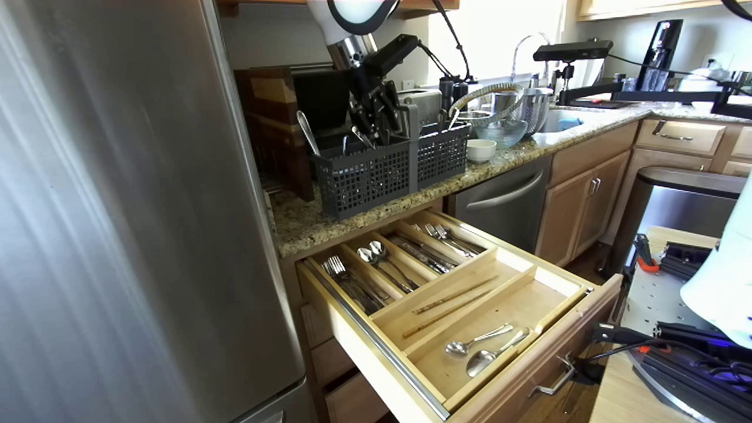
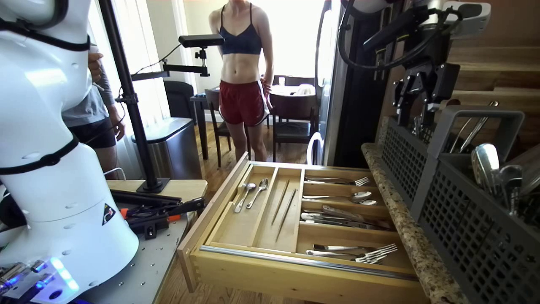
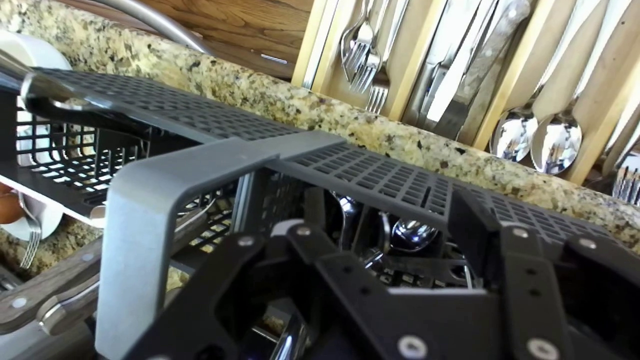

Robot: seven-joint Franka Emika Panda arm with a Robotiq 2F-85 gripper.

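My gripper is above the grey cutlery basket [image 1: 366,176] on the counter, its fingertips at about rim height. The fingers stand apart in the wrist view. A spoon [image 3: 414,233] lies in the basket and shows between them; no piece of cutlery is visibly clamped. In the second exterior view the gripper [image 2: 415,114] is over the far half of the basket. The open drawer [image 1: 423,373] has dividers. It holds forks [image 2: 377,253], spoons [image 2: 362,196], knives [image 2: 334,218], chopsticks [image 2: 286,213] and two spoons in the front compartment.
The basket's tall handle [image 3: 138,240] rises close beside my gripper. A wooden block [image 1: 282,141] and the fridge [image 1: 141,211] stand to one side. A white bowl [image 1: 481,149] is by the basket's other end. A person [image 2: 243,66] stands behind the drawer.
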